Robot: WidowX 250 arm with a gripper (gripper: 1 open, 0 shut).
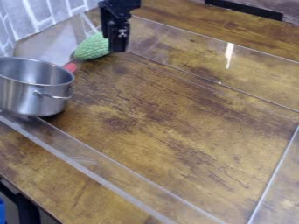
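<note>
The black gripper (117, 39) hangs at the top of the camera view, left of centre, just right of and slightly above a green, bumpy oblong object (93, 47). Whether its fingers are open or shut, or hold anything, is too small and dark to tell. A steel pot (33, 89) stands at the left. A red item (69, 67) shows between the pot and the green object.
The wooden table (187, 131) is clear through its middle and right, bordered by transparent strips or panels. A white curtain or cloth (30, 17) is at the upper left.
</note>
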